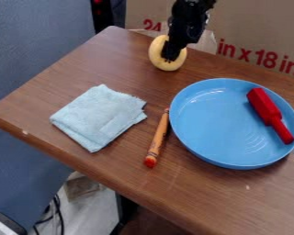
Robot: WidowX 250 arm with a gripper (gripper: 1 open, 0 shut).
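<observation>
My black gripper (175,48) is at the top centre of the camera view, over the back of the wooden table, at a pale yellow ring-like or round object (160,61). Its fingers overlap that object's upper right part; whether they are closed on it is hard to tell. A blue plate (220,139) on the right holds a red bottle-shaped object (267,114). An orange crayon-like stick with a red end (158,139) lies just left of the plate. A folded light blue cloth (98,117) lies on the left.
A cardboard box with red print (254,37) stands behind the table. The back left of the tabletop (76,60) is clear. The table's left edge borders a grey-blue area, with cables below it.
</observation>
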